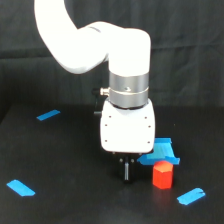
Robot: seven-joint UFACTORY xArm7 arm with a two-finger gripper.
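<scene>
A red block (pixel 163 175) sits on the dark table, to the right of my gripper (pixel 127 178) in the camera view. Behind the block is a blue object (pixel 163 150), partly covered by the white arm. The gripper's dark fingers point down close to the table, left of the red block and apart from it in the picture. They blend into the dark background, so their spacing is unclear. I see nothing held at their tips.
Blue strips lie flat on the table: one at the back left (pixel 48 115), one at the front left (pixel 20 188) and one at the front right (pixel 191 196). Bare table fills the left side. A dark curtain hangs behind.
</scene>
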